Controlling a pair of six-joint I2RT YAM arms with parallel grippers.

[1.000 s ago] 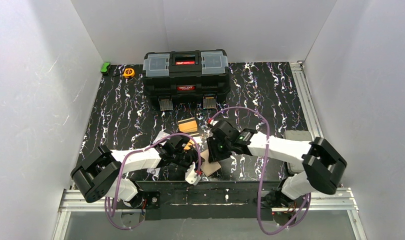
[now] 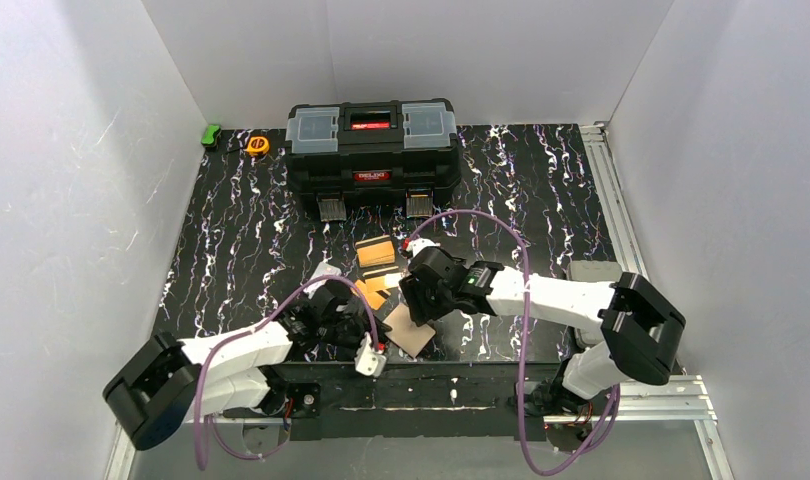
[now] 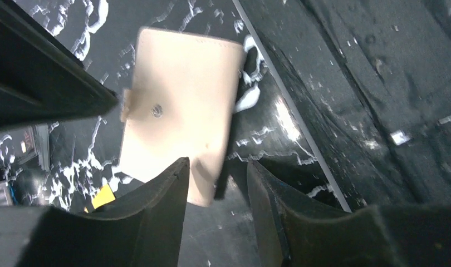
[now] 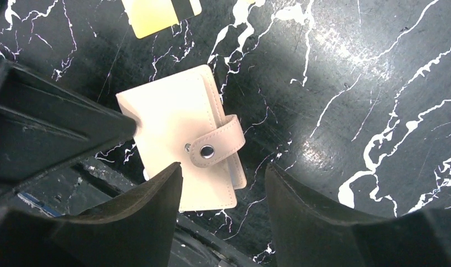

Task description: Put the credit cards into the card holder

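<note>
A beige card holder (image 2: 409,332) with a snap strap (image 4: 222,142) lies flat on the dark marble table near the front edge. Orange credit cards (image 2: 375,251) lie behind it, one showing at the top of the right wrist view (image 4: 156,14). My left gripper is open just left of the holder, its fingertips near one end, nothing visibly held. My right gripper is open over the holder from the right, its fingers either side of the holder's edge with a gap between them.
A black toolbox (image 2: 371,160) stands at the back, with an orange tape measure (image 2: 258,146) left of it. A grey block (image 2: 591,272) is at the right. The back right of the table is clear.
My left arm has moved left and toward the front, uncovering more of the holder. My right gripper has shifted slightly left.
</note>
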